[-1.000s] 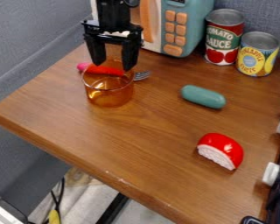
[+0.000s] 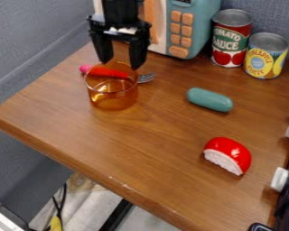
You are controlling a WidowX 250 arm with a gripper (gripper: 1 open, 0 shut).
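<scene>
My black gripper (image 2: 119,56) hangs at the upper left, open, its two fingers above a red object (image 2: 107,72) with a pink end that lies on the table behind the amber transparent cup (image 2: 112,97). A fork (image 2: 146,78) shows its tines at the cup's right. I cannot tell whether anything touches the fingertips.
A turquoise toy microwave (image 2: 183,32), a tomato can (image 2: 230,41) and a yellow can (image 2: 265,58) stand at the back. A teal cylinder (image 2: 209,99) and a red-and-white piece (image 2: 228,154) lie on the wooden table (image 2: 147,158). A dark appliance lines the right edge; the front-middle is clear.
My gripper has shifted very slightly upward. The objects on the table have not visibly moved.
</scene>
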